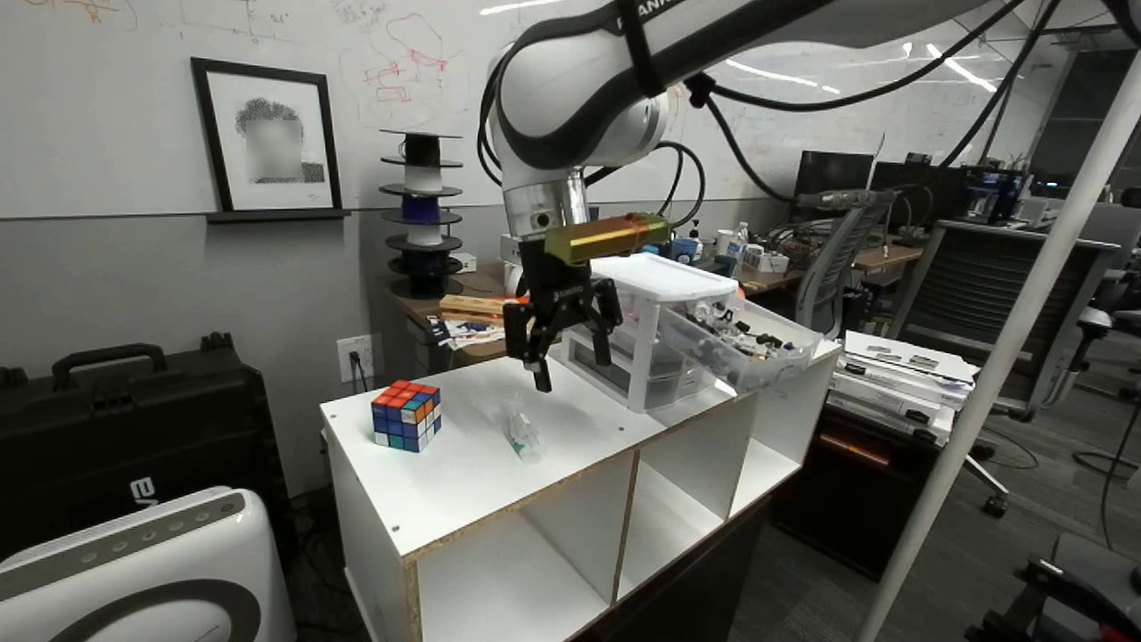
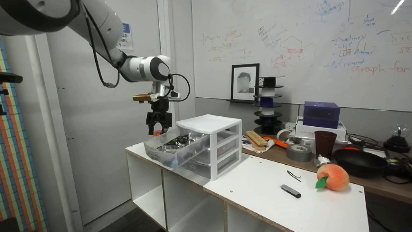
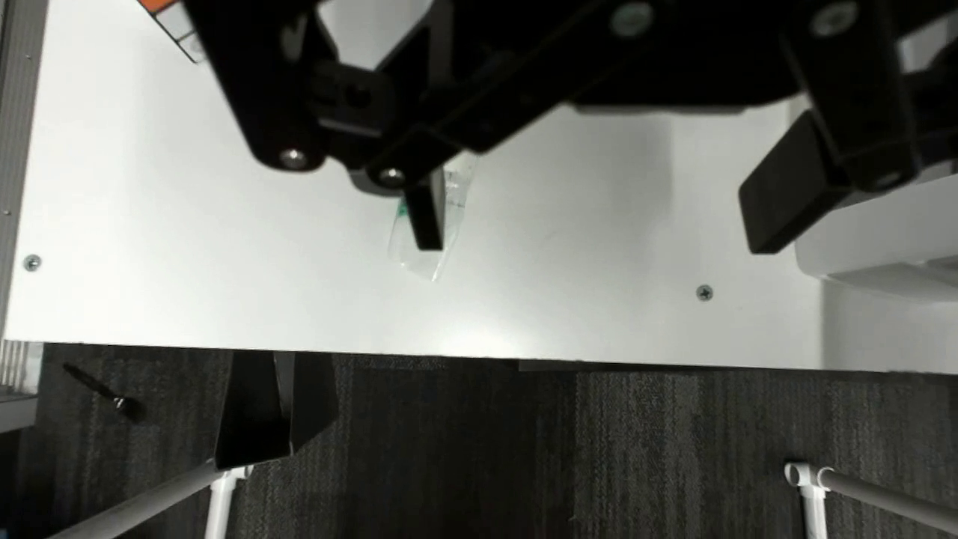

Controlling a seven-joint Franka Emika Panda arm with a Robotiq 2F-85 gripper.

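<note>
My gripper hangs open over the white shelf top, with nothing between its fingers. Below it lies a small clear plastic item with a green mark, perhaps a bag or wrapper. In the wrist view one finger partly covers this clear item, while the other finger is far to the right over bare surface. A Rubik's cube sits left of the clear item; only its corner shows in the wrist view.
A plastic drawer unit stands right of the gripper, its top drawer pulled out and filled with small parts. Past it lie a toy peach, a grey-black stick and a thin black item. The shelf's front edge drops to the floor.
</note>
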